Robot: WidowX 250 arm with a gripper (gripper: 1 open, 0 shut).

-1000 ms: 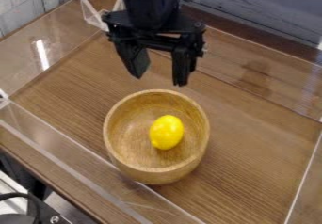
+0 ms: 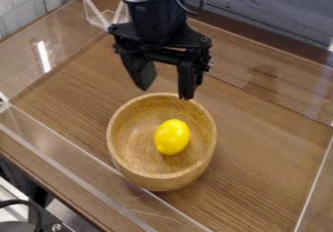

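Observation:
My black gripper (image 2: 164, 77) hangs over the wooden surface, just behind a round tan bowl (image 2: 131, 153), with its two finger assemblies spread apart and nothing seen between them. Inside the bowl, right of its centre, lies a yellow egg-shaped object (image 2: 172, 136).
The wooden work surface (image 2: 260, 168) is clear to the right and left of the bowl. Clear plastic edging runs along the left and right sides. A clear plastic piece (image 2: 104, 12) stands at the back left, and a black cable (image 2: 26, 205) lies at the front left corner.
The gripper has shifted a little down towards the bowl over the last second. The bowl and the yellow object have not moved.

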